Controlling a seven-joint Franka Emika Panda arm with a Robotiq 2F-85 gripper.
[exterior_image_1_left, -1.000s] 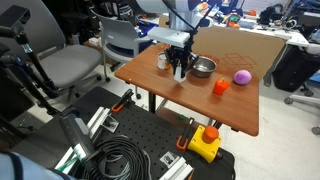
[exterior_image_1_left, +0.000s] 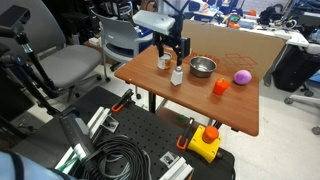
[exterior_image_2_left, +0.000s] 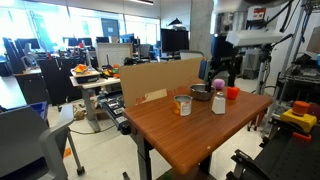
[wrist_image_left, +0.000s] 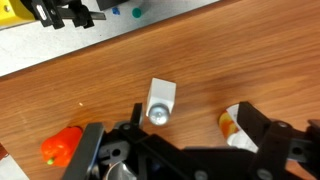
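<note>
A white bottle with a grey top (exterior_image_1_left: 177, 77) stands upright on the wooden table (exterior_image_1_left: 215, 112). In the wrist view the same bottle (wrist_image_left: 161, 95) shows between and ahead of the two dark fingers. My gripper (exterior_image_1_left: 172, 54) hangs above it, open and empty, with a gap visible between fingertips and bottle. From the side, the bottle (exterior_image_2_left: 219, 104) is near the table's middle.
Around the bottle stand a metal pot (exterior_image_1_left: 203, 67), a red object (exterior_image_1_left: 222, 87), a purple ball (exterior_image_1_left: 242, 76) and a white cup with an orange patch (wrist_image_left: 236, 127). Beyond the table's front edge is a yellow and orange device (exterior_image_1_left: 207, 141). The near right tabletop is clear.
My gripper has risen from low around the bottle to above it. The bottle stays on the table, now more fully in view.
</note>
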